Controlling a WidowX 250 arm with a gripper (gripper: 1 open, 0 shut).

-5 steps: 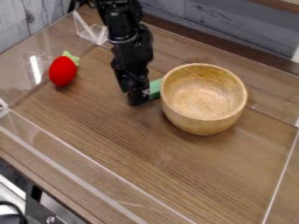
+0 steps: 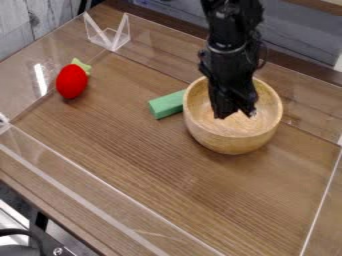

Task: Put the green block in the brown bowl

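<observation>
The green block point(image 2: 166, 104) lies on the table against or just left of the brown bowl point(image 2: 230, 144), outside it; I cannot tell whether the two touch. My dark gripper point(image 2: 243, 108) reaches down from the top of the view, its tip over the bowl's inside, well to the right of the block. No green shows at the fingertips. The arm covers part of the bowl's far rim.
A red strawberry-like object point(image 2: 72, 81) with a green top sits at the left. Behind it stands a clear wire-like holder point(image 2: 108, 33). Dark cables point(image 2: 27, 240) lie at the lower left corner. The wooden table's front and middle are bare.
My gripper reached for the green block but missed it, and its fingers closed on nothing. The arm has swung right from beside the green block to over the bowl. The block has stayed about where it was, left of the bowl. Bowl and red object look unmoved.
</observation>
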